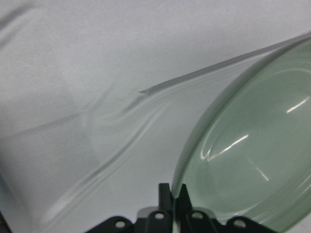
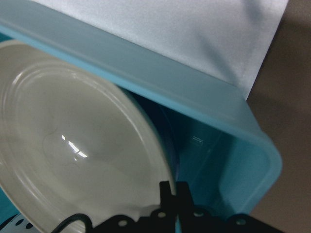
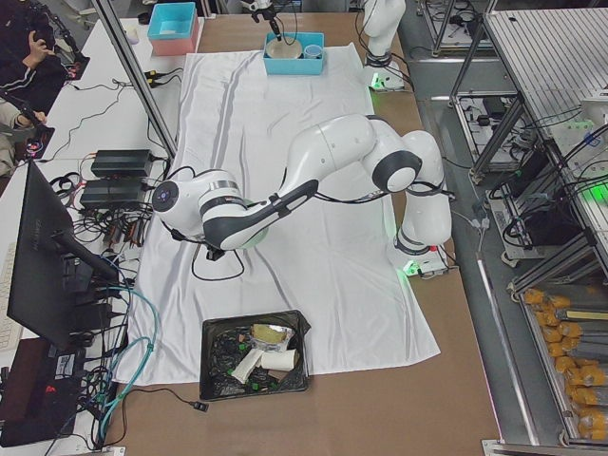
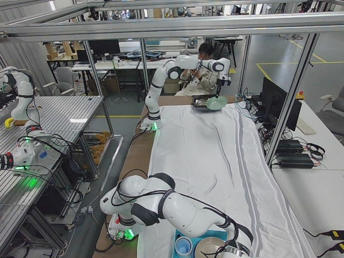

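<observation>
A green plate (image 4: 216,102) hangs above the white cloth, my left gripper shut on its rim; in the left wrist view the plate (image 1: 252,145) fills the right side. In the camera left view the left arm mostly hides it. My right gripper is shut on the rim of a cream plate (image 2: 77,136), which is in a blue bin (image 2: 243,150) at the far end of the cloth in the camera left view.
A black bin (image 3: 216,351) with packets and white pieces lies at the near end of the cloth. A blue cup (image 4: 183,246) is in the blue bin. The middle of the white cloth (image 4: 199,145) is clear. A monitor and cables line one side.
</observation>
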